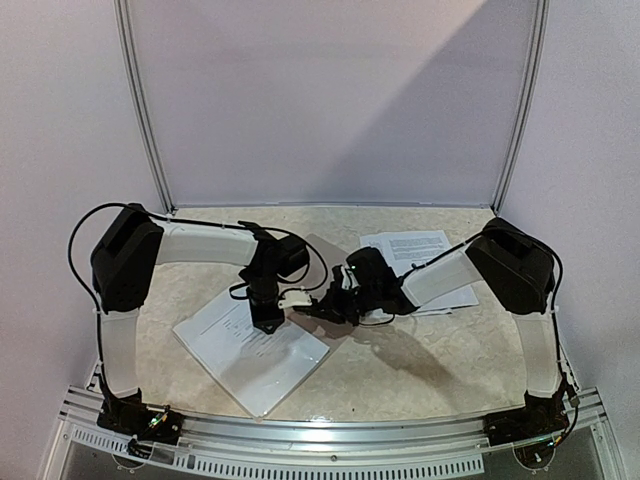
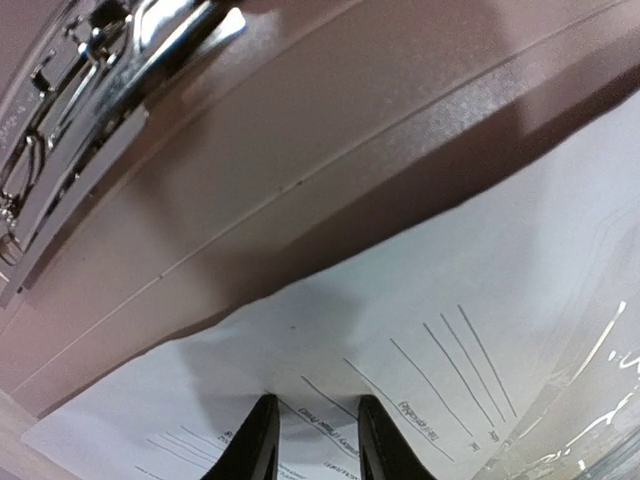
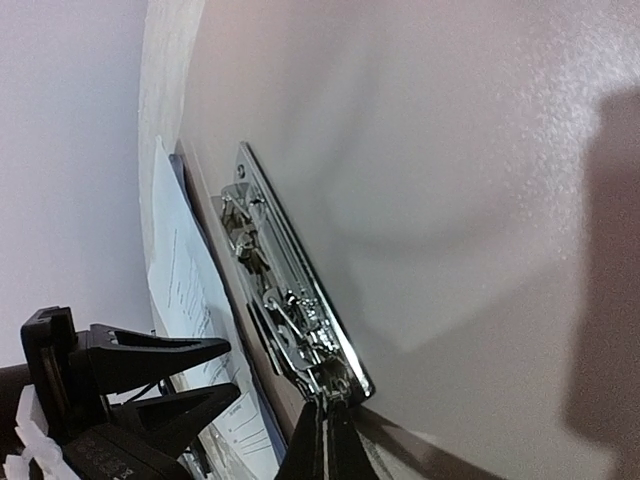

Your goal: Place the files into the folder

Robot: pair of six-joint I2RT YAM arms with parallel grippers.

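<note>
The folder lies open, with a metal clip (image 3: pixel 300 290) on its pinkish inner cover (image 3: pixel 450 200). White printed paper (image 2: pixel 400 300) rests on the left part of the folder, its edge running beside the clip in the left wrist view; clear plastic (image 2: pixel 600 400) shows at that view's lower right. Over the print, my left gripper is partly open, with a gap between its fingers. My right gripper is shut with its tips at the clip's near end; whether they touch it cannot be told.
More printed sheets (image 1: pixel 415 247) lie at the back right, partly beneath the right arm. Both grippers are close together near the table's middle. Bare table (image 1: pixel 440 370) spreads across the front right. A metal rail (image 1: pixel 330 430) borders the front.
</note>
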